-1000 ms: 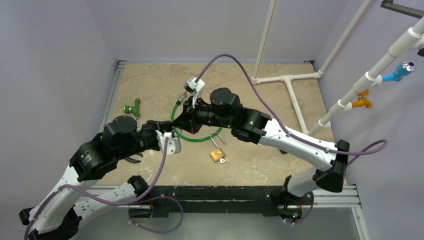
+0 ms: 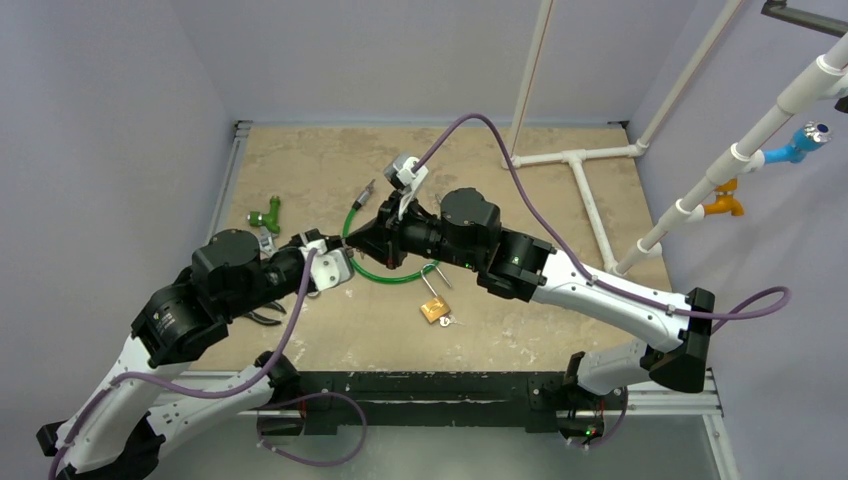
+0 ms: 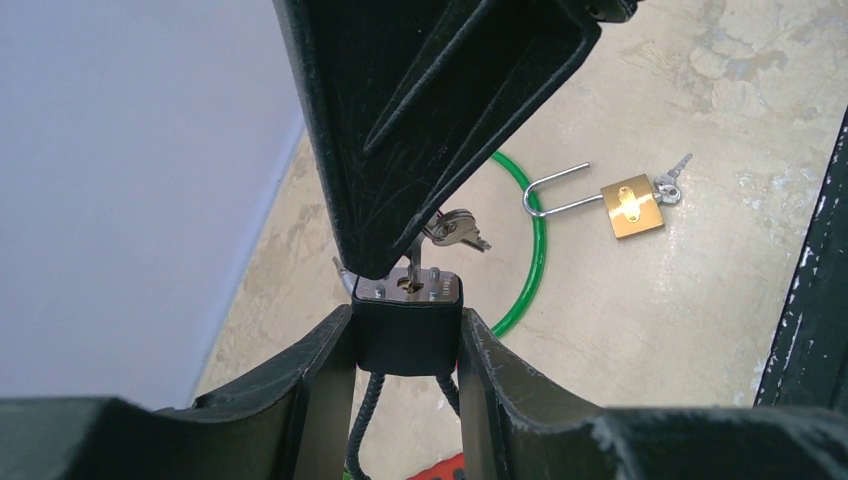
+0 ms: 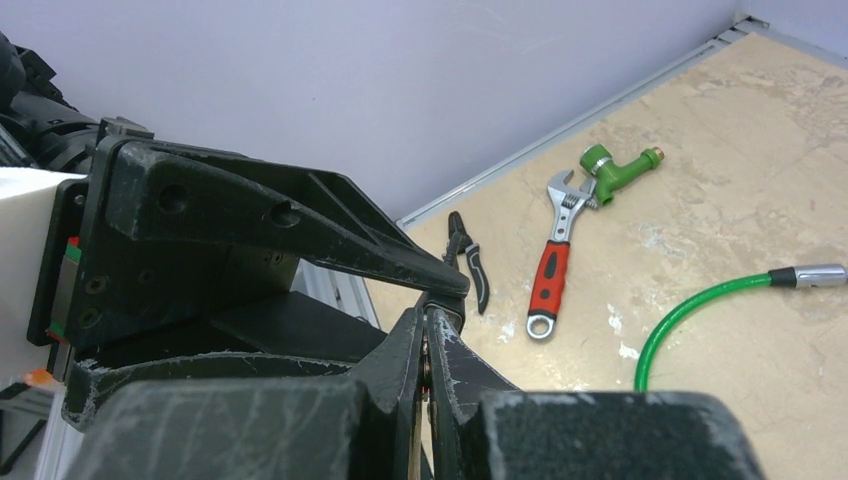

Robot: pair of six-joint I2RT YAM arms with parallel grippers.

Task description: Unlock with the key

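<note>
In the left wrist view my left gripper is shut on a black-bodied padlock (image 3: 408, 330), its steel keyway face up, a cord hanging below. A key (image 3: 415, 258) stands at the keyway, with more keys (image 3: 455, 228) dangling beside it. My right gripper is shut just above, its fingers covering the key's head; what lies between them is hard to see. In the top view both grippers meet left of centre.
An opened brass padlock (image 2: 434, 309) with keys lies on the board beside a green hose (image 2: 390, 279). A wrench (image 4: 550, 270), pruners (image 4: 475, 270) and a green fitting (image 4: 620, 175) lie left. White pipes (image 2: 590, 210) stand right.
Both arms have shifted slightly in the top view: the left wrist moved a little left, the right one a little right and down. The grippers stay close together.
</note>
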